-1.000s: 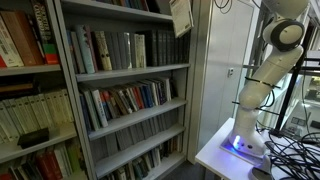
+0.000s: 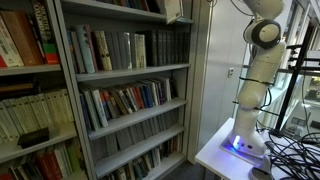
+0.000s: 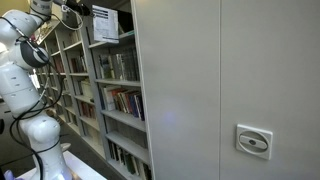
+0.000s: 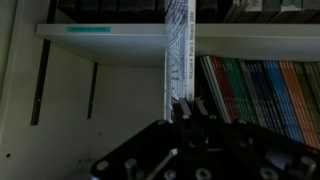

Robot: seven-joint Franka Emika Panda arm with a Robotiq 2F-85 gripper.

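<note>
A thin book with a pale, blue-patterned spine (image 4: 180, 60) stands upright in the wrist view, its lower end between the fingers of my gripper. The fingers are shut on it. At the top of exterior view 1 only the lower part of this white book (image 2: 174, 11) shows; the gripper is out of that view. In exterior view 2 the white book (image 3: 105, 25) is in front of the upper shelves, with the gripper (image 3: 86, 10) at its upper left.
Behind the book, a shelf board (image 4: 120, 42) crosses the wrist view. Below it, a row of books (image 4: 262, 95) fills the right, while the left compartment is empty. A tall bookcase (image 2: 128, 73) and a white table (image 2: 222, 160) stand nearby.
In exterior view 1 the held book has moved up and to the left, and less of it shows now. The upper arm has risen slightly. The shelved books have stayed put.
</note>
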